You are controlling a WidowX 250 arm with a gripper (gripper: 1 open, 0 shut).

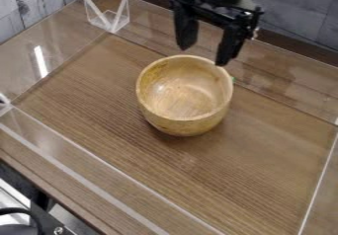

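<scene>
The robot gripper (209,37) hangs from the top centre above the rear rim of a wooden bowl (184,109). Its two dark finger assemblies stand apart, and I see nothing held between them. The bowl sits upright on the wooden table (93,140), and its inside looks empty. A small green speck shows just right of the bowl's rim, too small to identify.
A small clear plastic V-shaped piece (109,14) stands at the back left. The front and right of the table are clear. Light grey floor shows beyond the left edge, and a black cable and dark equipment at the lower left corner.
</scene>
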